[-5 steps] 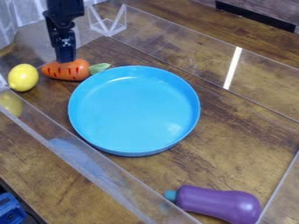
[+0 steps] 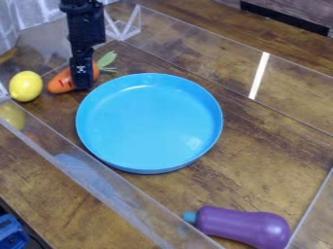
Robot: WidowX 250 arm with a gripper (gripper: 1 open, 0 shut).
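Note:
My black gripper [image 2: 82, 70] is lowered over an orange toy carrot [image 2: 62, 82] with a green top at the upper left, its open fingers around the carrot's body and partly hiding it. A blue plate [image 2: 150, 124] lies just to the right, in the middle of the view. A yellow lemon [image 2: 25, 87] sits left of the carrot.
A purple eggplant [image 2: 247, 228] lies at the lower right. Clear plastic walls run along the left and right of the work area. The wooden table [image 2: 260, 136] is bare to the right of the plate and at the back.
My gripper has come down and slightly right, from above and behind the carrot to around its body. The plate, lemon and eggplant have not moved.

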